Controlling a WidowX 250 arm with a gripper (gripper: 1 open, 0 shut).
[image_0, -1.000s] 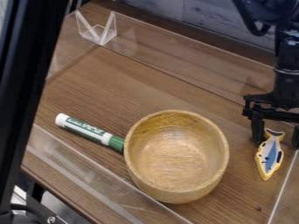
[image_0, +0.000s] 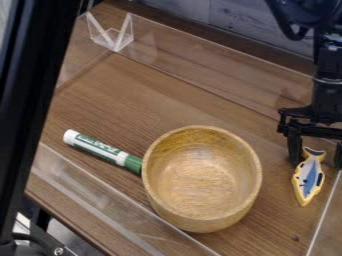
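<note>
At the right edge my black gripper (image_0: 313, 140) reaches down just above a yellow and blue fish-shaped toy (image_0: 307, 182) lying on the wooden table. Its lower fingers are dark and partly cut off by the frame, so I cannot tell if they are open or shut. Left of the toy sits a round wooden bowl (image_0: 201, 179), empty. A green-and-white marker (image_0: 100, 149) lies left of the bowl.
The wooden table (image_0: 167, 90) is mostly clear through its middle and back. A clear plastic stand (image_0: 111, 36) is at the back left. Transparent edging runs along the front.
</note>
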